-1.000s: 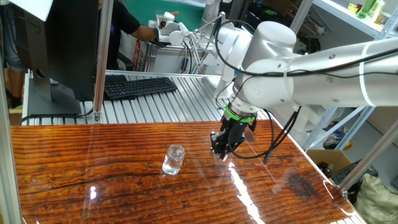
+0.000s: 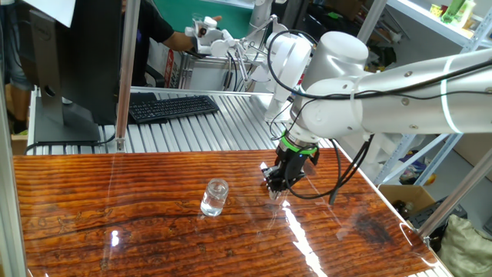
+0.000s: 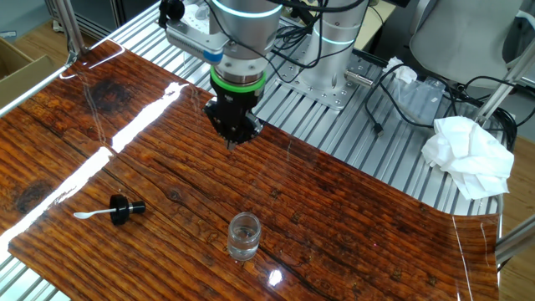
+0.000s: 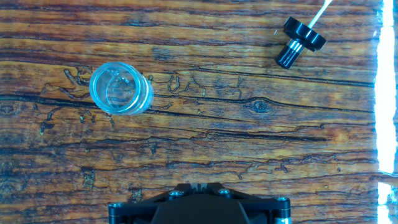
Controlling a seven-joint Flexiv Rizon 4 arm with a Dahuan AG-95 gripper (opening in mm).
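Note:
A small clear glass jar [image 3: 244, 237], with clear liquid in it, stands upright and uncapped on the glossy wooden board [image 3: 351, 226]. To one side of it, a black cap-like piece [image 3: 120, 210] with a slim white stem [image 3: 94, 213] lies on the wood; in the wrist view this black piece [image 4: 304, 35] is at the upper right, its stem cut off by the frame's top edge. Above the board, apart from both objects, hangs my black gripper. Its fingertips look closed together in the wrist view, and nothing shows between them.
Crumpled white tissue [image 3: 468, 157] lies on the slatted metal surface beyond the board, near loose black cables. A keyboard [image 2: 174, 108] and a monitor [image 2: 77, 69] stand behind the board at left. Wood around the jar is clear.
The arm and gripper have shifted very slightly to the right in exterior view 1. The jar has stayed in place.

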